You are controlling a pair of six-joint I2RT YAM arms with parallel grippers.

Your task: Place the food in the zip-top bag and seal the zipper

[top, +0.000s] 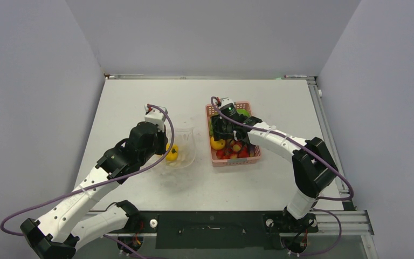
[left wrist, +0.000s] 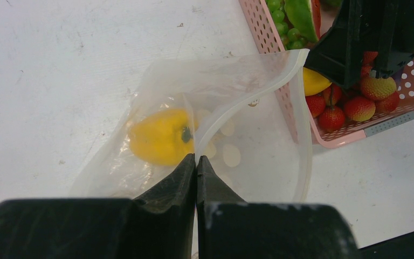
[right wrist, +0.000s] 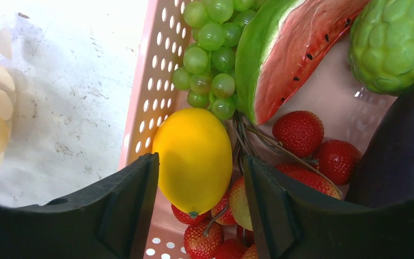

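Note:
The clear zip top bag (left wrist: pixel 259 129) lies open on the table with a yellow pepper (left wrist: pixel 159 137) inside. My left gripper is shut at the bag's zipper edge; the film runs down to its fingertips. My right gripper is over the pink basket (right wrist: pixel 137 97), fingers apart around a yellow lemon-like fruit (right wrist: pixel 191 154); whether they touch it is unclear. The basket also holds green grapes (right wrist: pixel 212 65), a watermelon slice (right wrist: pixel 302 48), a bumpy green fruit (right wrist: pixel 388 38), several strawberries (right wrist: pixel 296 132) and an eggplant (right wrist: pixel 399 151).
The white table (top: pixel 272 94) is clear behind and right of the basket, and in front of it. Walls border both sides and the back. A narrow strip of table separates bag and basket.

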